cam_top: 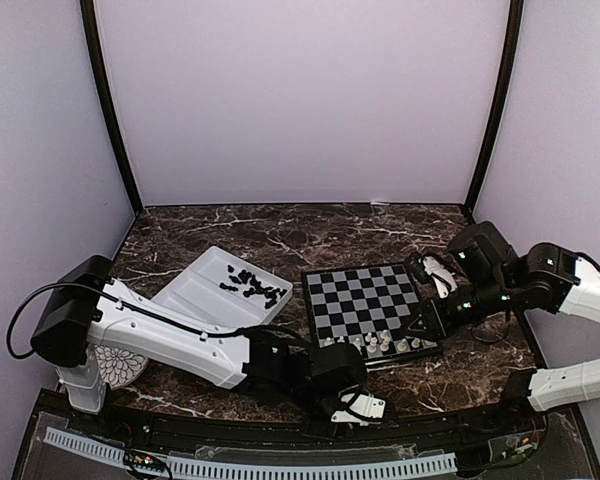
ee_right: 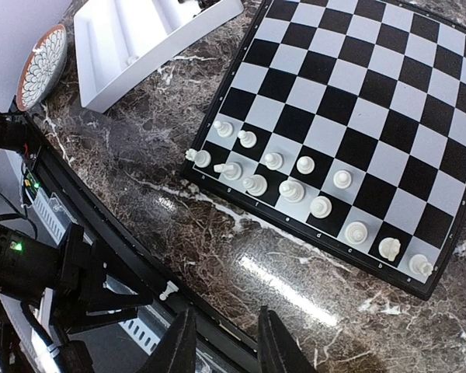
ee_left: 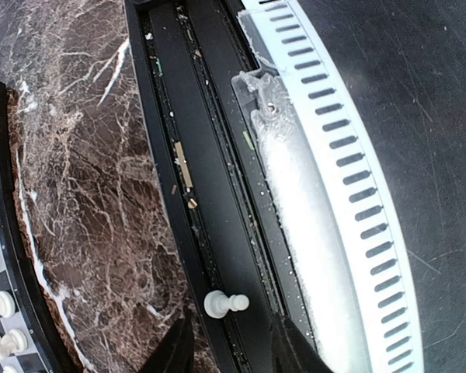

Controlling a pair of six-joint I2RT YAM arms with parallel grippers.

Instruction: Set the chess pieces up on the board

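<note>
A white pawn [ee_left: 226, 304] lies on its side on the black rail along the table's front edge, off the board. My left gripper is open, its fingers [ee_left: 173, 347] just short of the pawn and nothing between them. In the right wrist view the same pawn [ee_right: 168, 291] lies just beyond the left gripper's tips. White pieces, including a pawn [ee_right: 342, 179], stand in two rows at the near side of the chessboard [ee_right: 326, 137]. My right gripper is open and empty; from above, it hovers over the board's right side.
A white tray [cam_top: 196, 290] with several black pieces stands left of the board. At the far left lies a patterned bowl [cam_top: 120, 366], partly behind the left arm. A slotted white strip [cam_top: 280, 469] runs along the front. Bare marble separates board and rail.
</note>
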